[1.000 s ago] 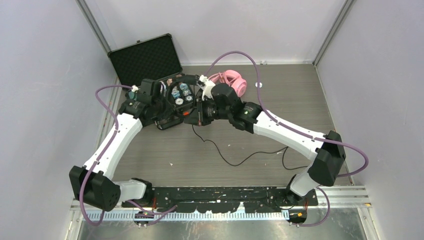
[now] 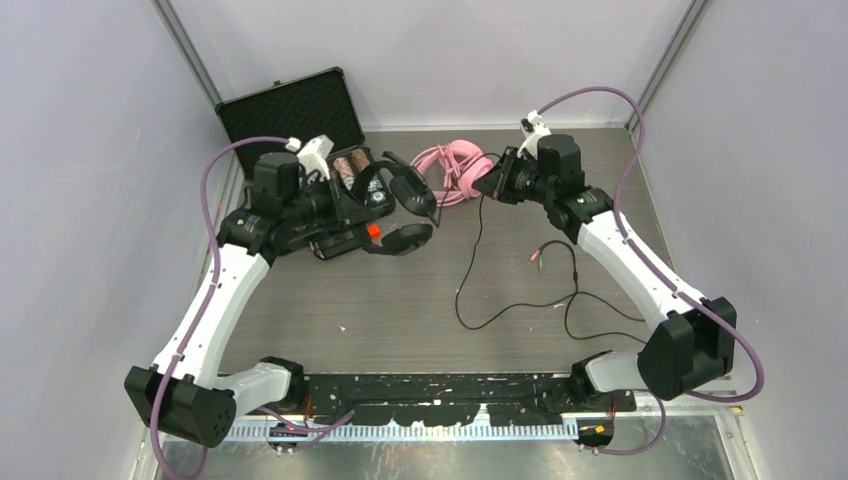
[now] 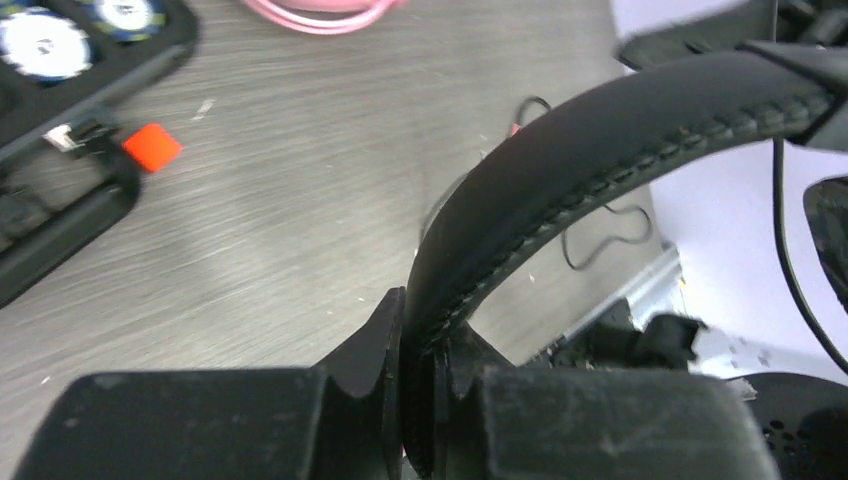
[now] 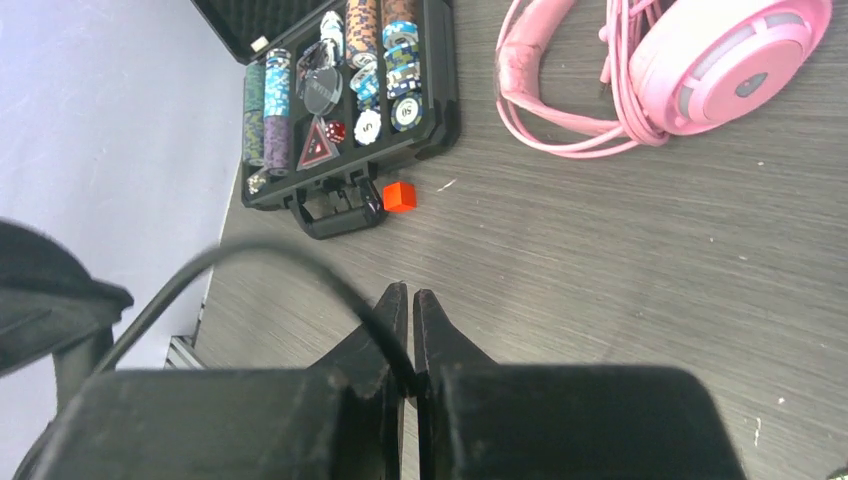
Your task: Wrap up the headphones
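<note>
Black headphones (image 2: 408,188) hang in the air at left of centre in the top view. My left gripper is shut on their padded headband (image 3: 600,150). The black headphone cable (image 4: 300,258) runs from an earcup to my right gripper, which is shut on it, level with the headphones and to their right. From there the cable drops to the table and lies in loose curves, its plugs (image 2: 536,257) at the right. In the right wrist view, part of the headphones (image 4: 55,300) shows at the left edge.
Pink headphones (image 4: 720,75), their cable bundled around them, lie at the back middle. An open black case (image 4: 345,110) of poker chips stands back left, with an orange cube (image 4: 399,197) beside its handle. The front left of the table is clear.
My right gripper has moved right and back with the cable, away from the headphones. The left gripper has shifted slightly right, and both earcups now show from above.
</note>
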